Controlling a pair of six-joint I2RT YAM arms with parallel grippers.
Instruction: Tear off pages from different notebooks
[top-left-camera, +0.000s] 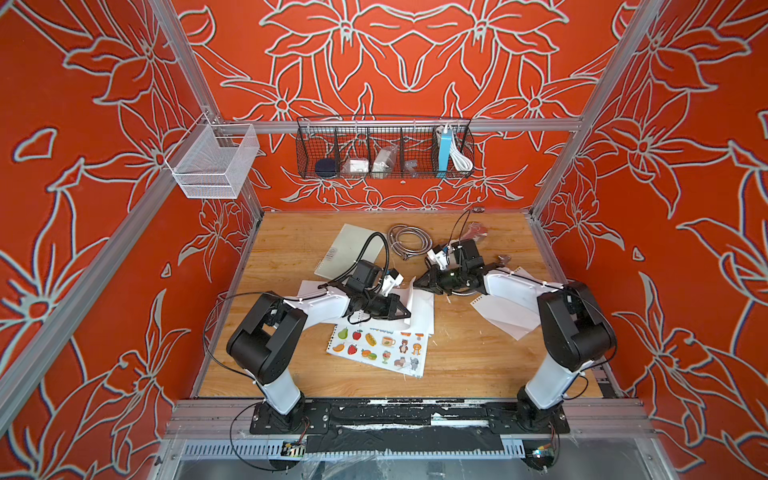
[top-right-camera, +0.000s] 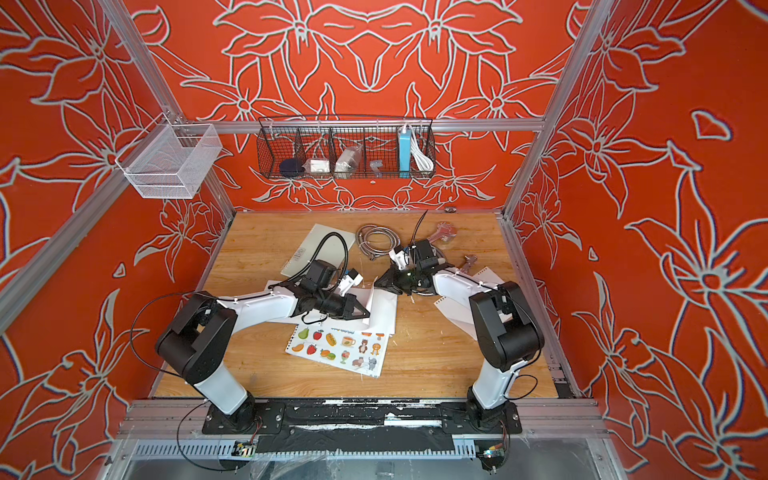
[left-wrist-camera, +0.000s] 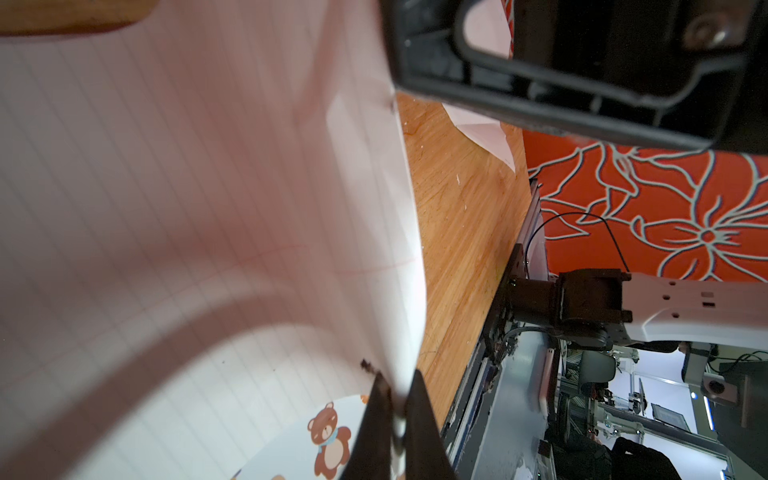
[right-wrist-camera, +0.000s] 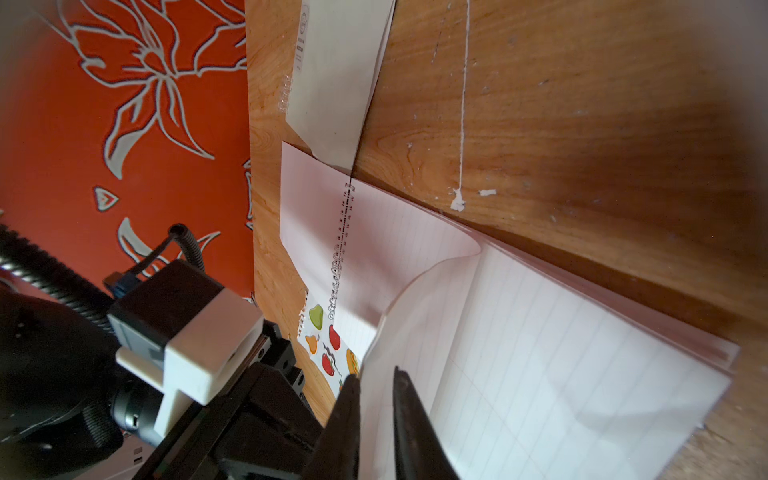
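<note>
A lined notebook (right-wrist-camera: 576, 360) lies open at the table's centre, one page (left-wrist-camera: 200, 184) lifted and curled along it. My left gripper is shut on that page's edge, low over a sticker sheet (top-left-camera: 376, 350) printed with fruit and animals. My right gripper is at the far end of the same curled page, its fingers part open with paper between or just beneath them; whether they touch it is unclear. A grey notebook (top-right-camera: 316, 248) lies behind my left arm.
Loose pages (top-left-camera: 508, 316) lie at the right. A coiled hose (top-left-camera: 409, 238) is at the back. A wire basket (top-left-camera: 384, 148) hangs on the back wall. Bare wood shows at front right and back left.
</note>
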